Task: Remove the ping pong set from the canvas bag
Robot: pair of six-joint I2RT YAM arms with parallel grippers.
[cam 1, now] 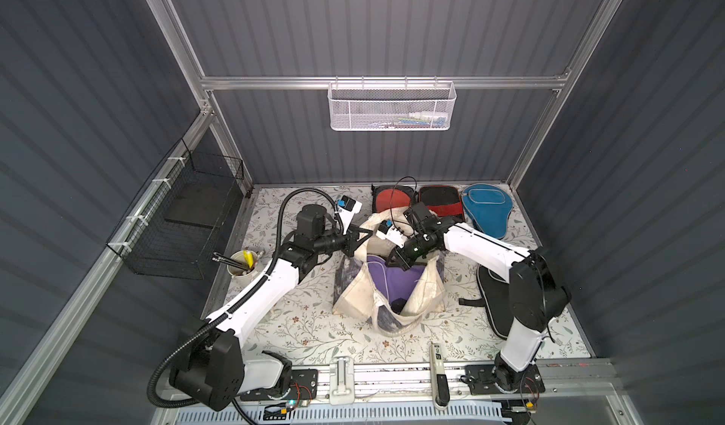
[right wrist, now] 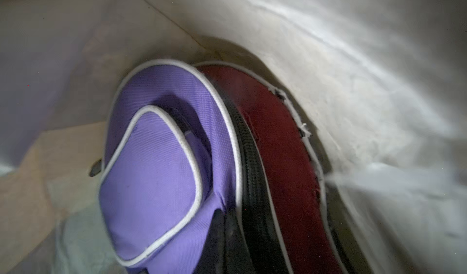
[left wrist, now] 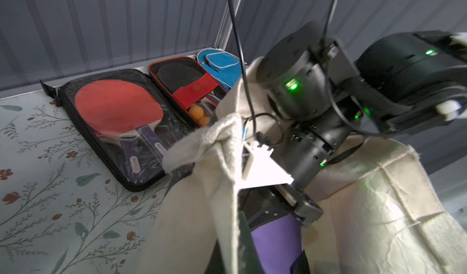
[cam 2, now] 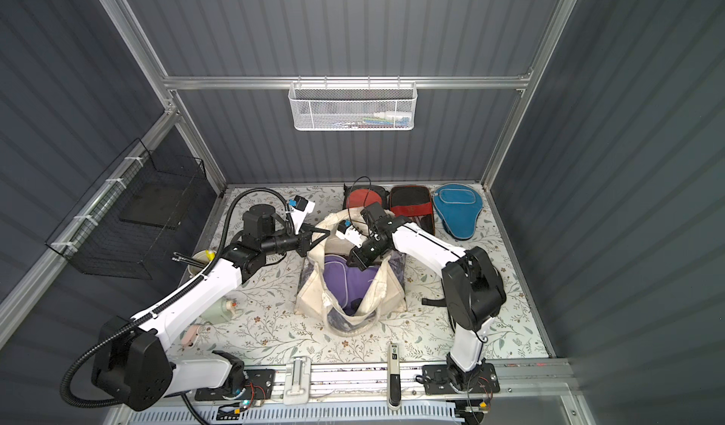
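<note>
The cream canvas bag (cam 1: 355, 300) stands open mid-table with a purple paddle case (cam 1: 392, 280) inside. In the right wrist view that case (right wrist: 146, 181) leans beside a dark red one (right wrist: 272, 142). My right gripper reaches into the bag and is shut at the purple case's zipped edge; whether it pinches fabric is hidden. My left gripper (cam 1: 365, 234) is at the bag's left rim, its tips partly behind the canvas in the left wrist view, pinching the rim.
Red-and-black paddle cases (cam 1: 439, 202) and a blue case (cam 1: 483, 210) lie at the back, a black case (cam 1: 497, 308) at right. A cup (cam 1: 243, 262) stands left; a wire basket (cam 1: 185, 221) hangs on the left wall.
</note>
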